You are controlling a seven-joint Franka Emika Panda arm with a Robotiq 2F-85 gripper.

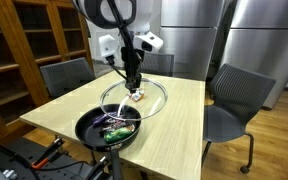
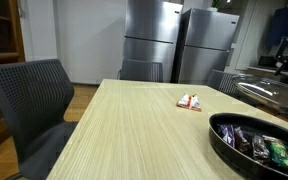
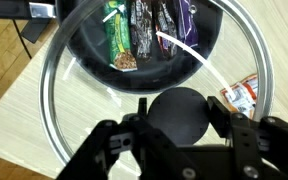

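Note:
A glass lid with a clear pane and metal rim hangs tilted above the table, raised off the black pan. My gripper is shut on the lid's round black knob, which fills the space between the fingers in the wrist view. Through the glass, the pan shows several wrapped snack bars, among them a green one and a purple one. Exterior view 2 shows the lid at the right edge, above and apart from the pan.
A small orange-and-white packet lies on the wooden table beyond the pan. The table's right side is bare. Dark chairs stand around it.

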